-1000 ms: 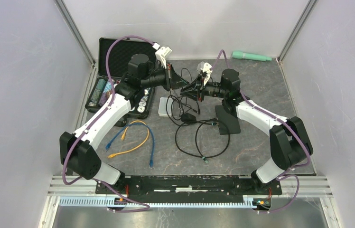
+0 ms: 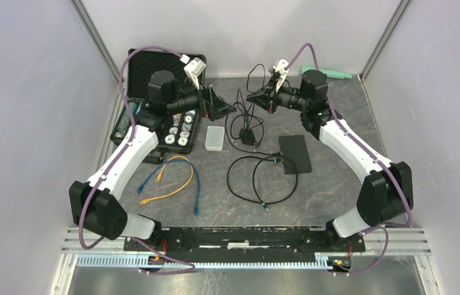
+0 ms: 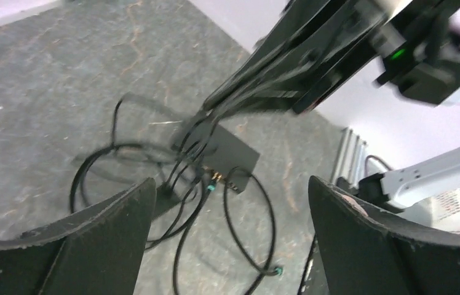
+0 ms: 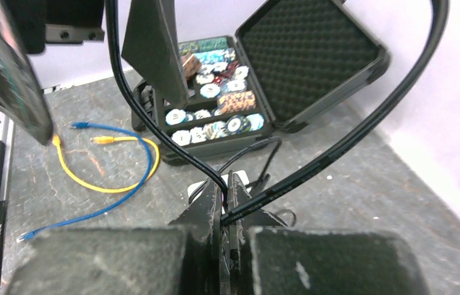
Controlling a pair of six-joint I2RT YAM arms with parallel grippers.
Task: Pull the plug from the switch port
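My left gripper (image 2: 227,109) stands open at the upper middle, empty between its fingers in the left wrist view. My right gripper (image 2: 253,98) is shut on a black cable, which rises from its fingertips in loops in the right wrist view (image 4: 363,129). Below, the black power adapter (image 2: 247,137) lies among tangled cables. A dark flat slab (image 2: 295,153) lies at the right, with a cable connector (image 2: 277,158) at its edge. I cannot tell which object is the switch.
An open case (image 2: 181,138) of parts stands at the left, a white box (image 2: 214,139) beside it. Yellow and blue cables (image 2: 197,196) lie at front left; a teal cylinder (image 2: 332,74) at back right. The right front floor is clear.
The grippers have drawn apart: the left one slightly left, the right one up and to the back. The cables hanging from the right one have shifted upward, and the adapter has moved.
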